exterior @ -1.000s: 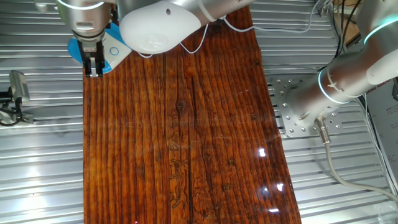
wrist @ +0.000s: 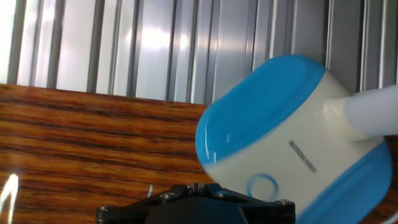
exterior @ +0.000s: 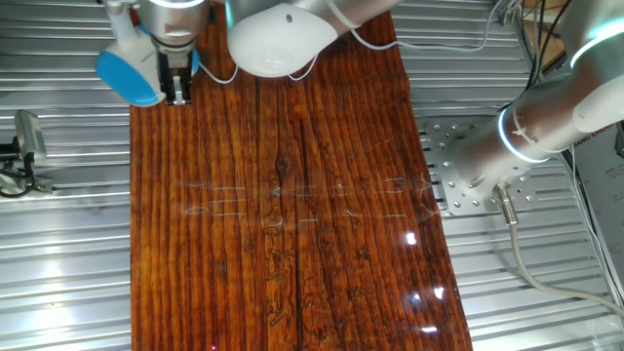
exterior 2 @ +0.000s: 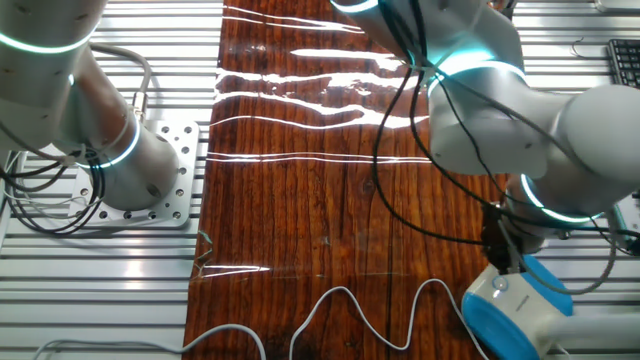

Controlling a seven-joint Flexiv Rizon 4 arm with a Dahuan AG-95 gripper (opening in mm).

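Observation:
A blue-and-white device (wrist: 277,134), resembling a lamp base, sits at the corner of the wooden table, partly over the ribbed metal surface. Its white stem (wrist: 373,112) leads off to the right in the wrist view, and a round blue-ringed button (wrist: 262,186) shows near the bottom. In exterior view 1 the arm covers part of the device (exterior: 129,76). My gripper (exterior: 177,99) hangs beside it, fingers together and nothing visible between them. Along the lower edge of the wrist view, the gripper overlaps the device's near edge; contact cannot be told.
The wooden table (exterior: 292,224) is otherwise bare except for a white cable. The white cable (exterior 2: 350,300) winds from the device across the table. My arm's base (exterior: 487,161) is mounted to the right in exterior view 1. A small clamp-like fixture (exterior: 27,146) stands at the left.
In exterior view 1 my gripper has shifted right and slightly up. The device appears turned, its blue end a little farther left and its button no longer visible there.

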